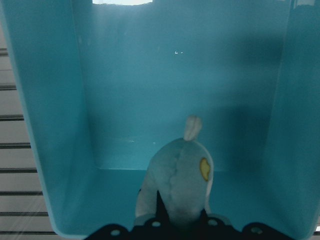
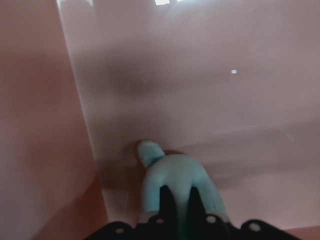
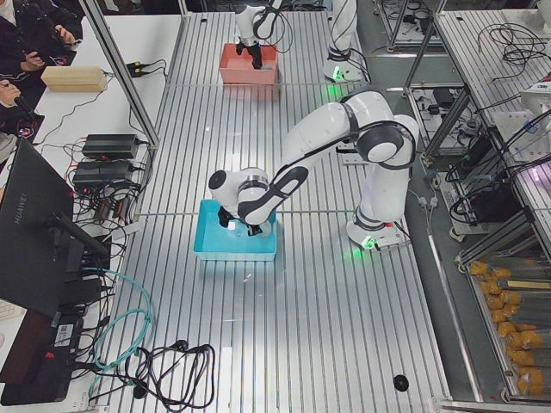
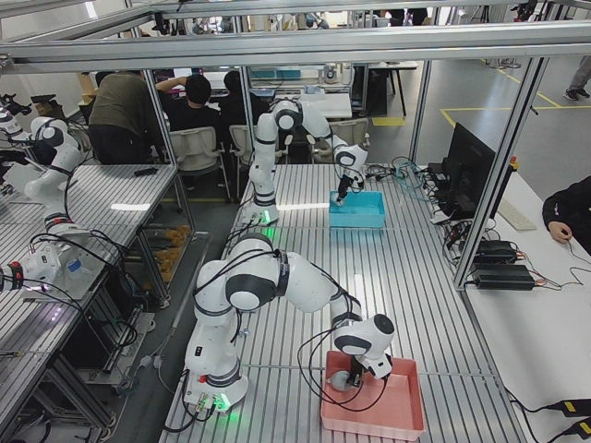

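Observation:
A pale blue plush toy [image 1: 177, 170] with a light tuft and a yellow patch is down inside the blue bin [image 3: 207, 245], between the fingers of my left gripper, which is shut on it. In the right wrist view another pale blue plush toy [image 2: 172, 170] is low in the pink bin [image 4: 402, 413], with my right gripper shut on it. Both wrists hang over their bins, partly hiding the toys in the camera views.
A monitor [image 3: 34, 258], power boxes and cable coils [image 3: 172, 379] line the table's left side. Metal posts stand at the edges. The ribbed table [image 3: 301, 310] is clear around and between the bins.

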